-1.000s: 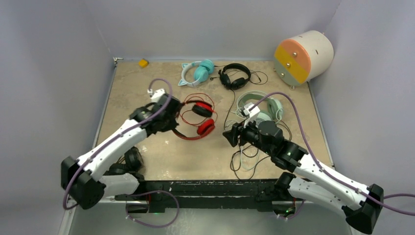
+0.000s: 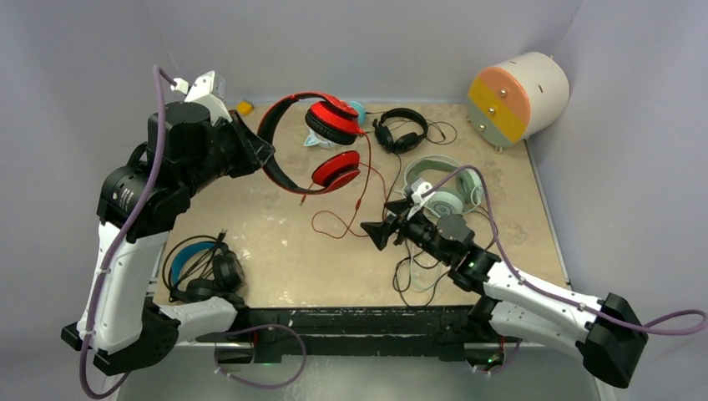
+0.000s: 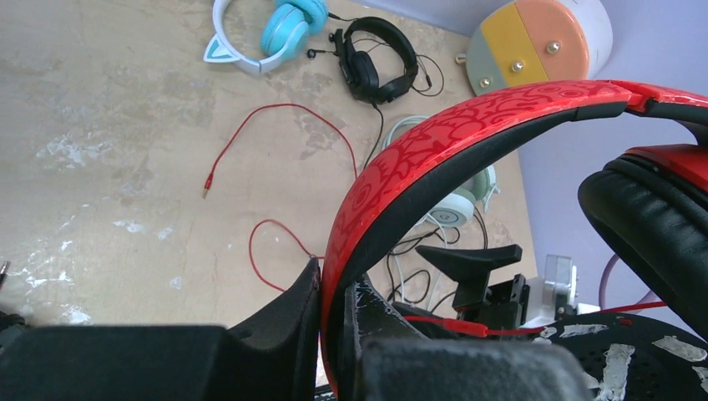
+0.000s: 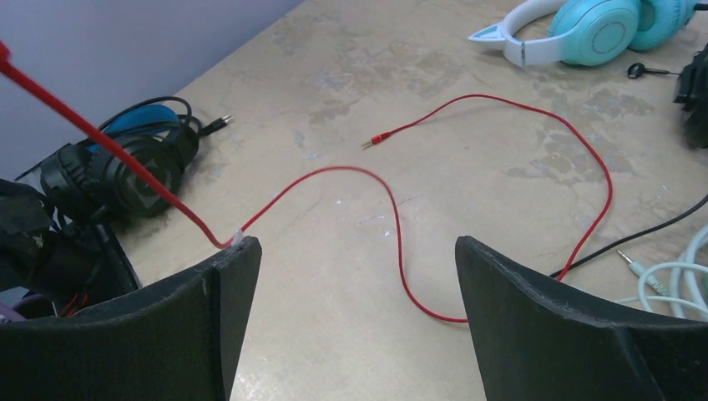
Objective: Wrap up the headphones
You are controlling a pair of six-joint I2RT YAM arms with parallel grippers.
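High above the table at the left, my left gripper (image 2: pixel 260 154) is shut on the headband of the red headphones (image 2: pixel 338 171). The wrist view shows the red headband (image 3: pixel 434 159) clamped between its dark fingers, with one black ear pad (image 3: pixel 647 217) at the right. A red cable (image 2: pixel 365 180) hangs from an ear cup, and its lower part curves over the table. Its plug (image 4: pixel 377 139) lies on the tabletop. My right gripper (image 2: pixel 377 224) is open, low over the table beside the red cable, with the cable crossing the gap beyond its fingers in its wrist view.
Black headphones (image 2: pixel 401 131) and pale green headphones (image 2: pixel 444 180) with loose cables lie at the right. Cat-ear headphones (image 3: pixel 271 38) are at the back. More black headphones (image 2: pixel 219 271) sit front left. A striped drum (image 2: pixel 518 100) stands back right. Table centre holds mostly cable.
The left arm has raised the red headphones well off the table, up and to the left, drawing the cable up. My right gripper has shifted slightly left.
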